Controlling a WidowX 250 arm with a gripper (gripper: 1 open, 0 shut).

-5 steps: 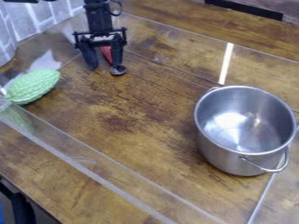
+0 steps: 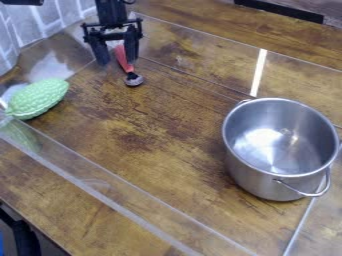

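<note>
My black gripper (image 2: 114,36) is at the top left, its tip above or at a red-handled utensil (image 2: 124,62) with a dark, shiny round end that lies on the wooden table (image 2: 160,140). The two fingers stand apart. A large steel pot (image 2: 278,148) with side handles stands at the right. A light green textured object (image 2: 38,99) lies at the left.
Clear plastic or tape strips run along the left and right parts of the table. The middle of the table is bare. A pale wall or cover is at the top left.
My gripper has moved up, away from the front, uncovering more of the red utensil. The pot and green object have not moved.
</note>
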